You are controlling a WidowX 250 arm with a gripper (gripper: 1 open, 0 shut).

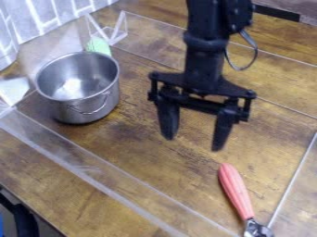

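My black gripper (195,125) hangs over the middle of the wooden table, its two fingers spread apart with nothing visible between them. Down and to the right of it lies a red-handled tool (236,193) with a metal head running toward the bottom edge. A steel pot (87,104) stands at the left, apart from the gripper.
Clear plastic-like edging runs around the pot and along the left and right of the table. A pale green object (96,45) and a white item (13,90) sit near the back left. The table's centre foreground is free.
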